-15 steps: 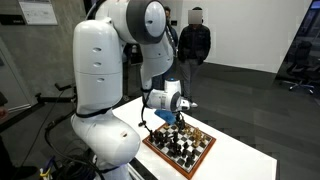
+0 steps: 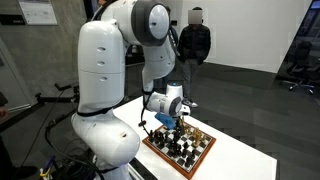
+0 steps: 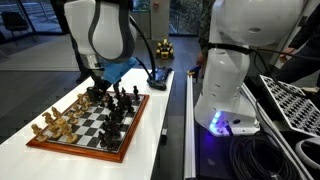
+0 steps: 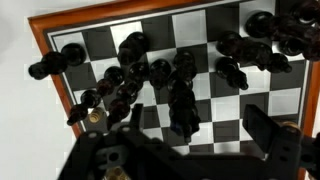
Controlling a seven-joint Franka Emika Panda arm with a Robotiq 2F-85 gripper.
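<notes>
A wooden chessboard [image 3: 100,147] with a brown-red frame lies on the white table, bearing dark pieces on one side and light tan pieces [image 3: 62,122] on the other. My gripper is over the dark side, fingers pointing down. Its fingers stand open, one dark finger [image 4: 112,152] at lower left and the other [image 4: 278,145] at lower right in the wrist view. A tall dark piece [image 4: 182,112] appears in the gap between them, apart from both. Other dark pieces [image 4: 132,48] crowd around it. From the side, the fingertips are partly hidden among the pieces.
Bare white table [image 2: 240,160] extends to the right of the board. Dark pieces [image 4: 290,35] cluster at the upper right of the wrist view, close to one finger. A person [image 2: 195,40] stands behind the table.
The gripper has come down slightly over the board. No piece has visibly moved.
</notes>
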